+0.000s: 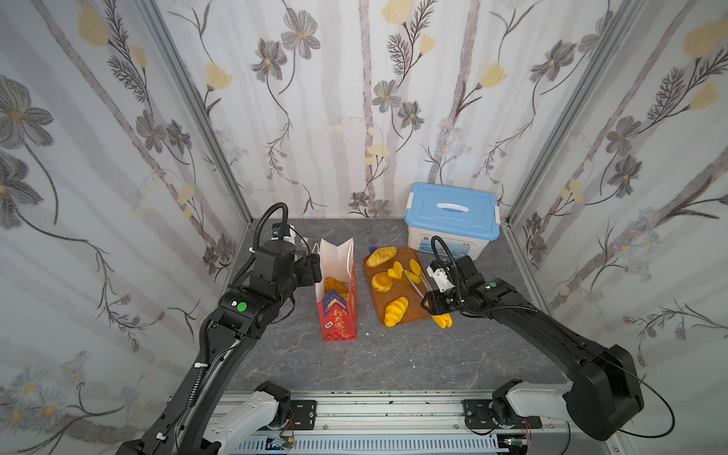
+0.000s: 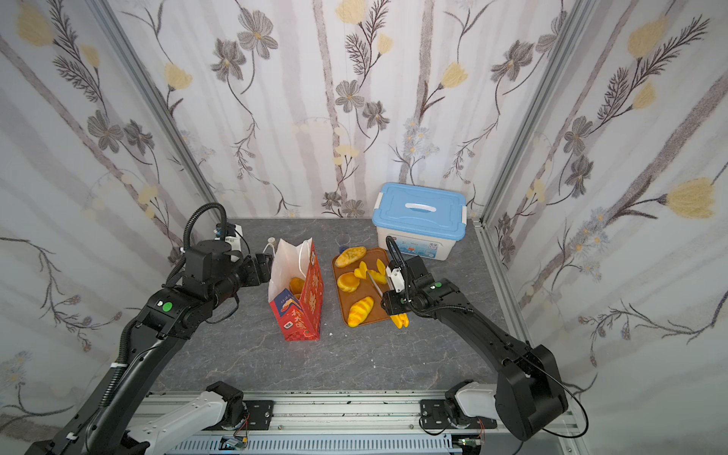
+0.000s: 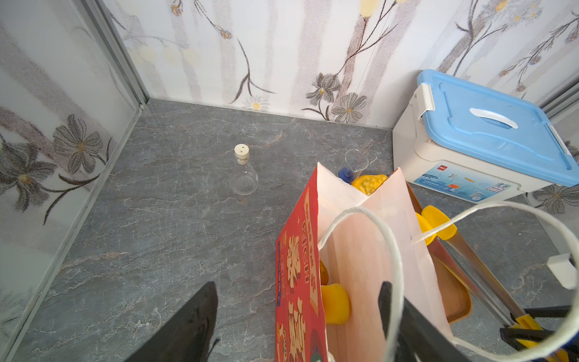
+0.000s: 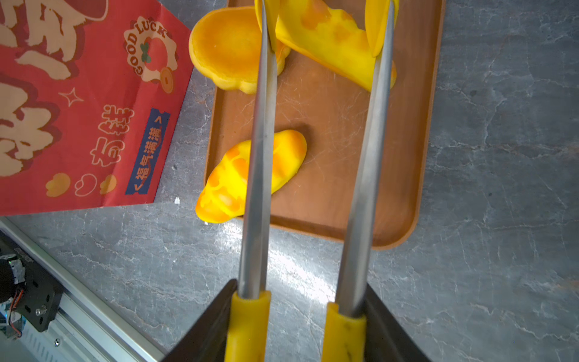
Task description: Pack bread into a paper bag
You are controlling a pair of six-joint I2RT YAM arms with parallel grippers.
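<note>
A red paper bag stands upright and open beside the tray, with yellow bread inside. In the left wrist view, my left gripper has its fingers well apart, near the bag's white handle loops. My right gripper grips the yellow handles of metal tongs. The tongs are spread, their yellow tips over a long bread; whether they touch it cannot be told. A round bun and a ridged bread lie on the brown tray. Another long loaf rests at the tray's back left.
A white storage box with a blue lid stands behind the tray. A clear bottle with a pale stopper sits behind the bag. Grey tabletop is bare in front of tray and bag.
</note>
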